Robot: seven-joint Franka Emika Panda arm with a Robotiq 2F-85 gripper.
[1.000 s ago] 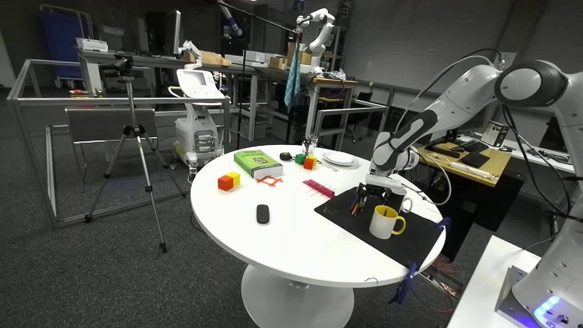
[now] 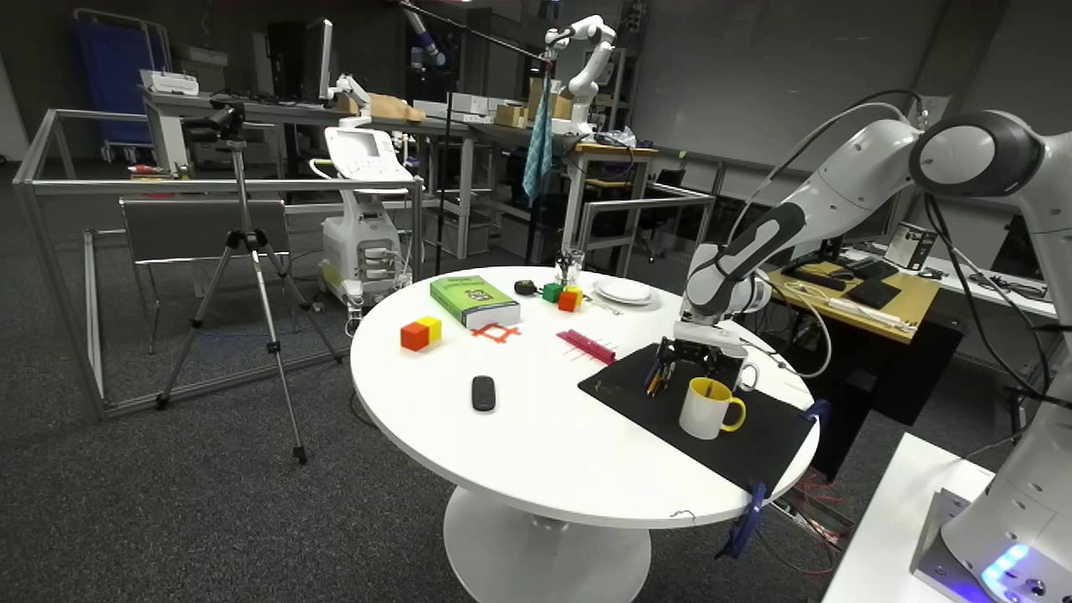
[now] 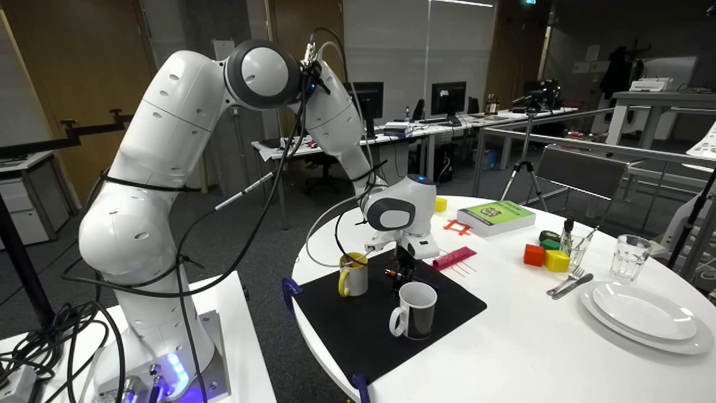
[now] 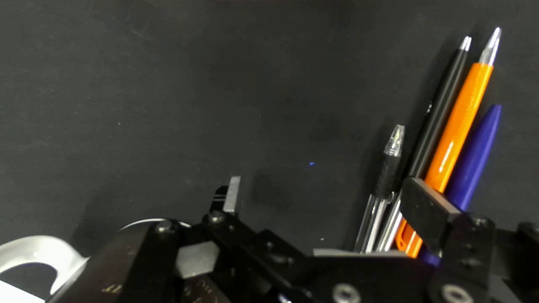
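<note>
Several pens lie side by side on the black mat [image 4: 202, 101]: an orange pen [image 4: 461, 118], a black pen [image 4: 440, 116], a blue pen [image 4: 475, 156] and a clear pen with a black grip [image 4: 388, 174]. Low over them, my gripper is open, its fingers wide apart. The right finger [image 4: 427, 202] covers part of the pens, while the left finger [image 4: 231, 194] is over bare mat. A white mug with yellow inside and handle [image 2: 706, 410] has a pen in it. Close to my gripper stands a dark mug with a white handle [image 3: 421, 315].
Blue clamps [image 2: 744, 523] grip the table's edge at the mat. Farther off are a pink strip [image 2: 585, 346], a green book [image 2: 474, 300], coloured blocks [image 3: 535, 254], white plates [image 3: 644, 312] and a glass [image 3: 629, 258]. The front left of the white table is mostly clear.
</note>
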